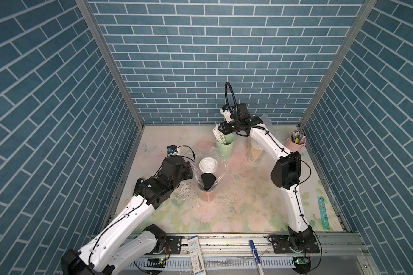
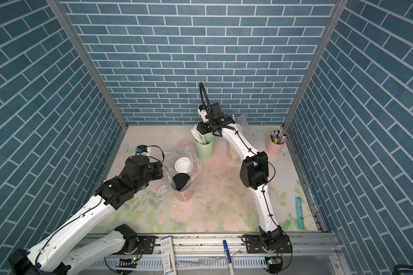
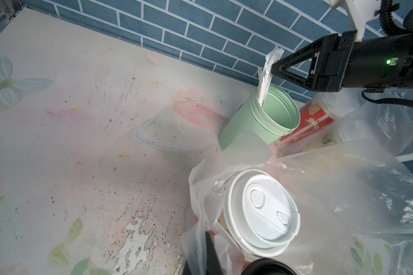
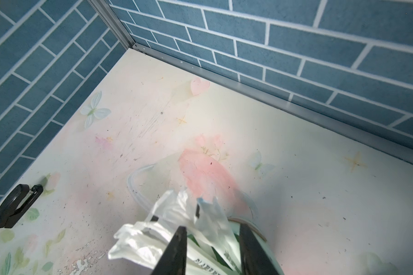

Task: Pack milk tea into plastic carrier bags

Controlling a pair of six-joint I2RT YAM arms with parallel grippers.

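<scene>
A clear plastic bag (image 3: 339, 197) stands mid-table around a white-lidded cup (image 3: 261, 213) and a black-lidded cup (image 1: 208, 181). At the bag's left edge my left gripper (image 1: 189, 171) is shut. Bag film covers its fingers (image 3: 211, 256) in the left wrist view; whether film is pinched between them, I cannot tell. White paper-wrapped straws (image 3: 267, 75) lean in a green cup (image 3: 243, 121) behind the bag. Over this cup is my right gripper, its fingers (image 4: 175, 252) apart and straws (image 4: 215, 229) between them.
Another bagged drink (image 1: 255, 153) stands right of the green cup, partly behind the right arm. Farther right is a pink pen cup (image 1: 295, 143). A black stapler (image 4: 16, 206) lies at the left. Bare table (image 1: 247, 206) spreads across the front middle.
</scene>
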